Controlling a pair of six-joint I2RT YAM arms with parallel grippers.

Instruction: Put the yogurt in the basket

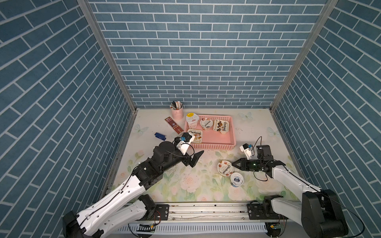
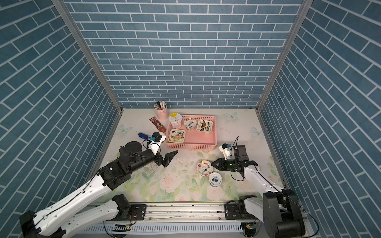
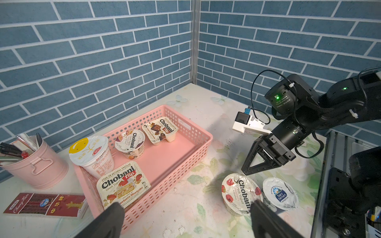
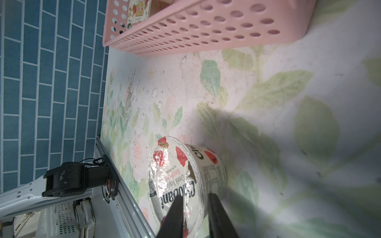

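Observation:
A round Chobani yogurt cup (image 1: 225, 168) with strawberries on its foil lid stands upright on the table, in front of the pink basket (image 1: 210, 146). Touching or nearly touching it is a smaller Dairy Farmers cup (image 3: 280, 193). My right gripper is low beside the Chobani cup's rim, its fingers parted by a narrow gap, and no grip on the cup shows. Left of the cups, above the table, my left gripper hangs wide open and empty.
Several yogurts are in the basket, among them a tall cup with a yellow-marked lid (image 3: 90, 152); its right front part is empty. A pink utensil pot (image 1: 177, 112), a red packet (image 1: 174, 125) and a blue item (image 1: 160, 136) lie to the left.

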